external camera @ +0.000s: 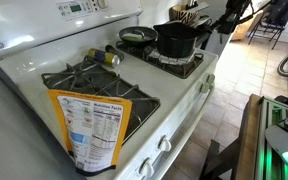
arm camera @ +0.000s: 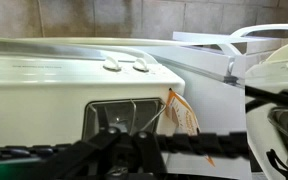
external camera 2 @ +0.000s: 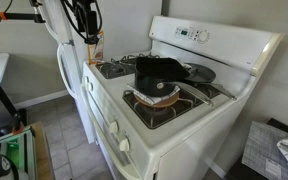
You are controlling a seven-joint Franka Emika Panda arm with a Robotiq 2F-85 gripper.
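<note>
My gripper (external camera 2: 90, 36) hangs in the air at the left of the stove in exterior view 2, fingers pointing down. It is open, and nothing shows between its fingers. Dark gripper parts fill the lower wrist view, where the gap is hard to make out. An orange and white food packet (external camera: 92, 130) stands upright at one end of the stovetop; its printed back faces exterior view 1. Part of the same packet (arm camera: 184, 112) appears beyond the gripper in the wrist view. A black pot (external camera: 176, 40) sits on the burners at the other end.
A frying pan (external camera: 137, 36) lies on the stovetop, with small jars (external camera: 106, 55) nearby. The burner grate (external camera: 89, 82) beside the packet is bare. Control knobs (external camera 2: 123, 144) jut from the stove's front. Open tiled floor (external camera: 189, 155) lies before it.
</note>
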